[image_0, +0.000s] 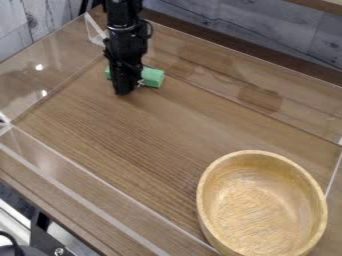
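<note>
A black robot arm hangs down from the top left of the camera view, its gripper (126, 82) low over a green object (152, 76) on the wooden table (160, 150). The gripper's dark fingers overlap the left part of the green object. Whether they are open, shut, or holding it is too small and dark to tell.
A large beige round bowl (261, 200) sits at the front right. The middle of the table is clear. The table's edge runs along the left, with a wooden wall at the back right.
</note>
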